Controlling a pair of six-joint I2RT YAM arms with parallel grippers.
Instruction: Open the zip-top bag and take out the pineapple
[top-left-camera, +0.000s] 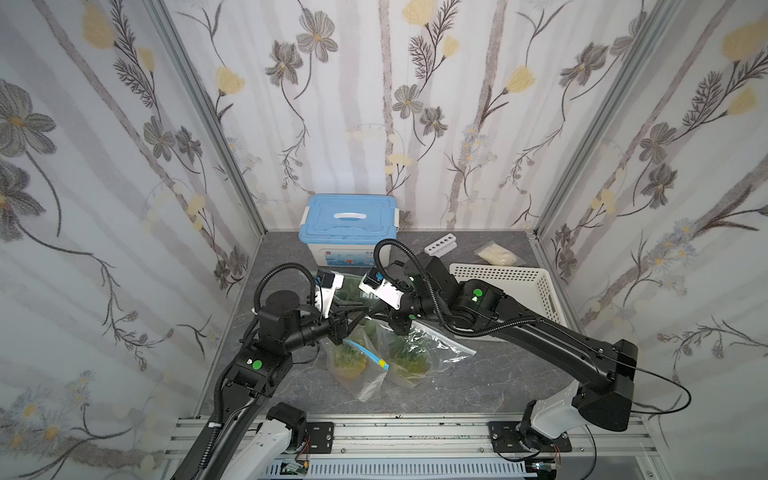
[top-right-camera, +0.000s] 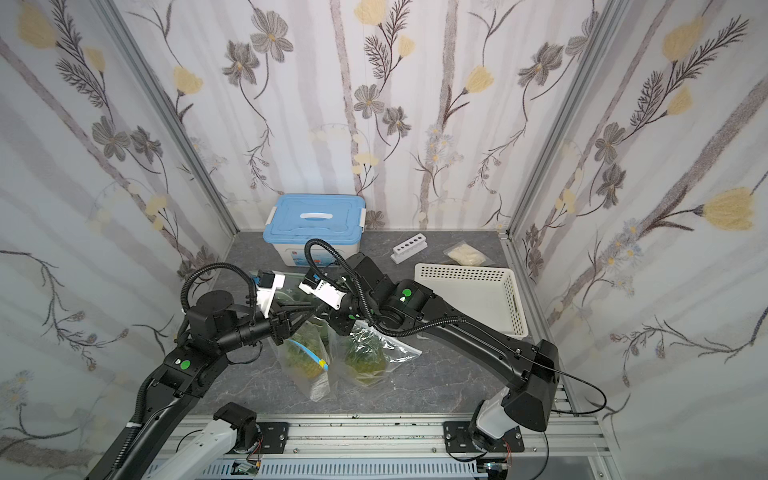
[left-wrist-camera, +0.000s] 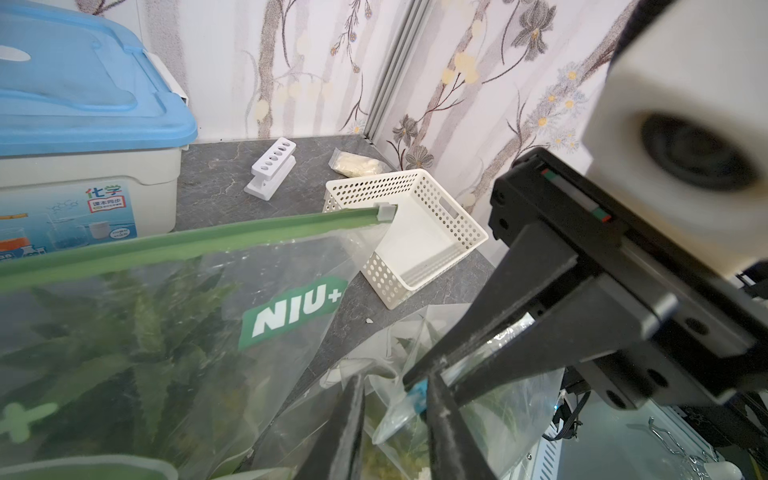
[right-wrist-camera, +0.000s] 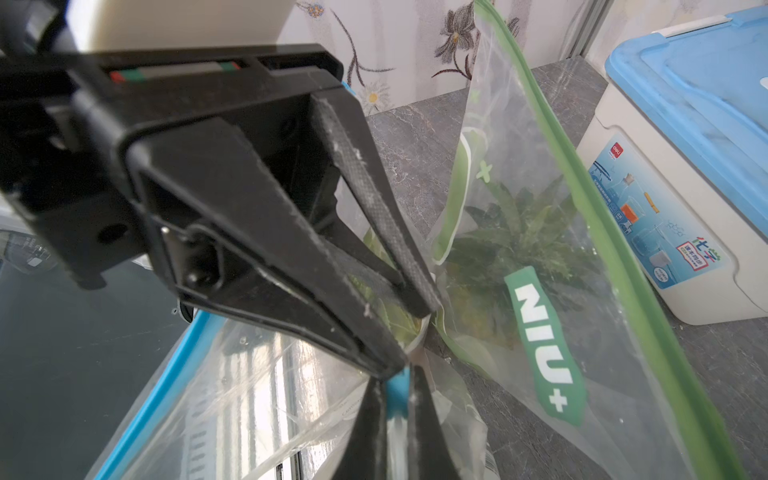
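Note:
Leafy pineapples show through clear zip bags on the counter: a green-zip bag (left-wrist-camera: 148, 336) at the back, blue-zip (top-left-camera: 352, 368) and silver-topped (top-left-camera: 412, 360) bags in front. My right gripper is shut on a thin blue zip edge, which shows between its fingertips in both wrist views. My left gripper faces it closely, fingers parted either side of that blue edge and loose plastic, just short of the right fingertips. Whether the left fingers touch the plastic is unclear. Both arms hide much of the bags from above.
A blue-lidded box (top-left-camera: 349, 216) stands at the back. A white perforated basket (top-right-camera: 472, 292) sits right, with a white rack (top-right-camera: 408, 248) and a small pale packet (top-right-camera: 468, 254) behind. Bare counter shows at the front right.

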